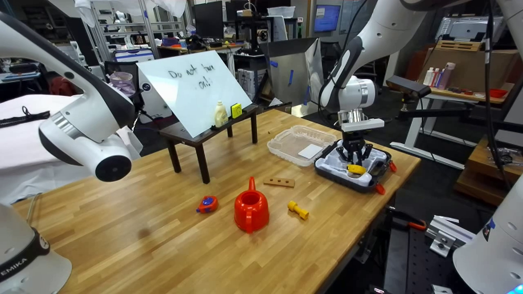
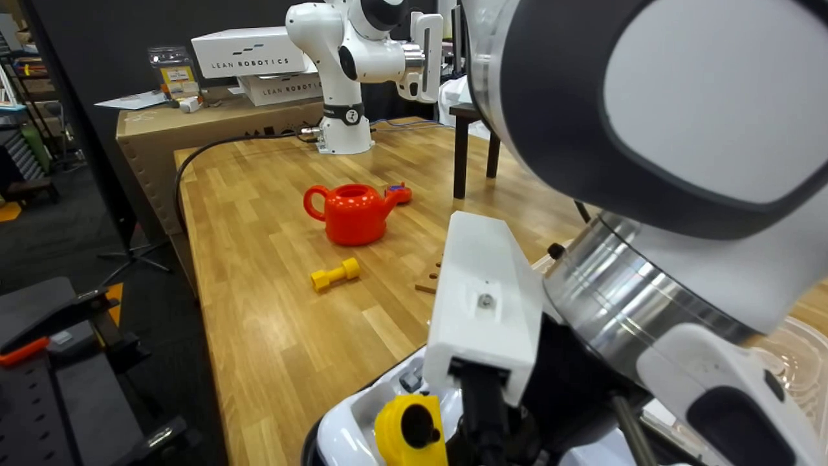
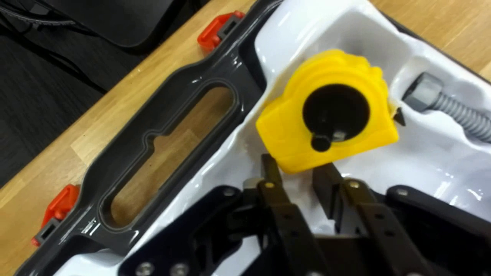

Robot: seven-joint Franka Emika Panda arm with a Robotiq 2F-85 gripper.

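Note:
A yellow tape measure [image 3: 294, 115] with a black round centre is tilted over a compartment of the white tray insert [image 3: 414, 151], one corner between my gripper's fingertips. At its lower edge are the black fingers [image 3: 325, 188] of my gripper. They stand part open, with white tray showing between them; one corner of the tape reaches in between the tips. Whether the fingertips touch it is hard to tell. In exterior view 1 the gripper [image 1: 354, 157] points down into the black case, just behind the tape measure [image 1: 356, 169].
A grey bolt [image 3: 442, 101] lies in the adjoining slot. The black case [image 3: 170, 82] has red latches along its handle side, near the table edge. A clear plastic box [image 1: 289, 139], red teapot [image 1: 251, 210], yellow peg [image 1: 298, 210] and wooden strip [image 1: 279, 182] are on the table.

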